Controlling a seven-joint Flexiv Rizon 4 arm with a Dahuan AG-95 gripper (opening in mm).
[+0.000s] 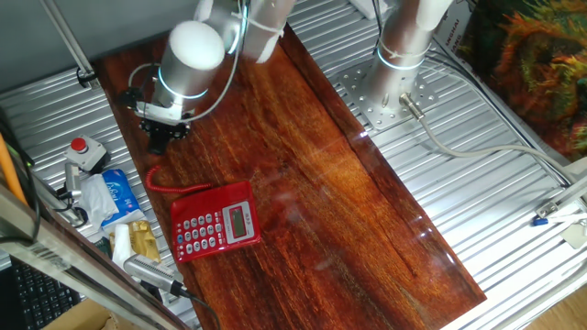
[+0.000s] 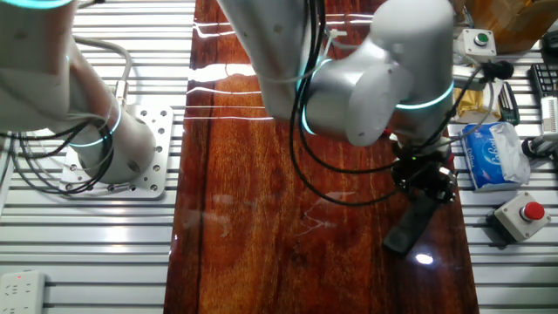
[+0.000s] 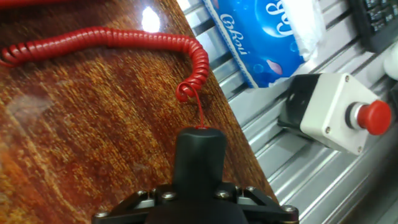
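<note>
A red desk telephone [image 1: 215, 220] with grey keys and a small display lies on the wooden table, no handset visible on top of it. Its coiled red cord [image 3: 118, 38] runs along the wood, and its straight end meets the tip of a dark rounded bar [image 3: 200, 155] at the front of my gripper. In exterior view 2 the same dark bar [image 2: 411, 228] slants down from the gripper's black mechanism. Whether it is fingers or a held handset, I cannot tell; the fingers are hidden. My gripper [image 1: 158, 145] is over the table near its left edge, beyond the phone.
Beside the table edge are a blue tissue pack [image 3: 261, 37] and a box with a red button [image 3: 336, 115]. My own arm's base [image 1: 390, 92] stands on the slatted metal surface. The table's middle and right are bare wood.
</note>
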